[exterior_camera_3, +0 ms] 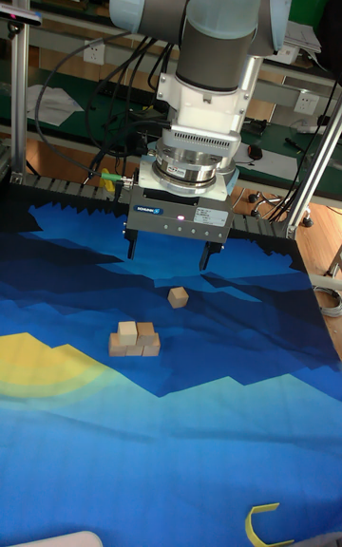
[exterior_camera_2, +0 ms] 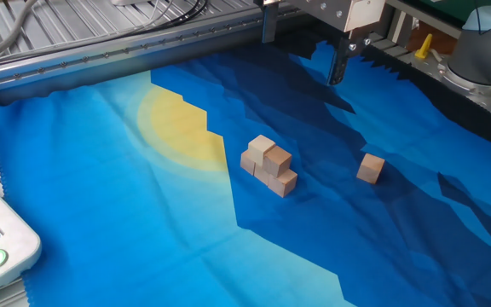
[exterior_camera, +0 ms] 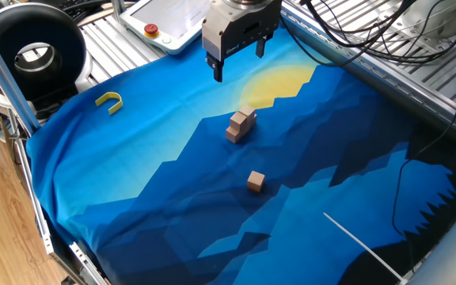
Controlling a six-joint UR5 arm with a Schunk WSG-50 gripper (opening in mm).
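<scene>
A small stack of wooden cubes (exterior_camera: 241, 125) stands on the blue printed cloth. In exterior view 3 its bottom row (exterior_camera_3: 134, 350) shows three cubes side by side, with two more on top, a paler one (exterior_camera_3: 126, 331) and a browner one (exterior_camera_3: 145, 330). One loose cube (exterior_camera_2: 371, 169) lies apart from the stack, alone on the cloth. My gripper (exterior_camera_3: 168, 259) hangs in the air above the cloth, its two dark fingers (exterior_camera: 218, 71) wide apart and nothing between them. Neither the stack nor the loose cube is touched by it.
A yellow U-shaped piece (exterior_camera: 111, 102) lies on the cloth, well away from the cubes. At the table's edge rests a tablet-like panel with a red button (exterior_camera: 150, 30). A thin white rod (exterior_camera: 362, 243) crosses one side of the cloth. Around the cubes the cloth is clear.
</scene>
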